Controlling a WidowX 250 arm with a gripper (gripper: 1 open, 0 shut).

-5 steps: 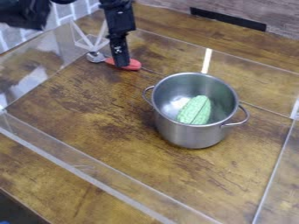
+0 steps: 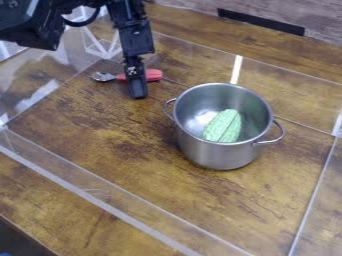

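Observation:
My black gripper (image 2: 136, 88) reaches down from the upper left to the wooden table beside a red-handled utensil (image 2: 150, 75) with a silver end at its left. The fingertips sit just on the near side of the handle and look closed; whether anything is between them is hard to see. On the right stands a steel pot (image 2: 217, 150) with two side handles, holding a pale green corn-shaped object (image 2: 222, 126).
The wooden table (image 2: 147, 200) is clear in the front and middle left. Transparent edging or panels run along the left side. Clear plastic edging marks the right part of the table.
My gripper has moved toward the front of the table, down past the red handle. The pot looks unmoved, but the utensil has turned slightly, its silver end now nearer the front.

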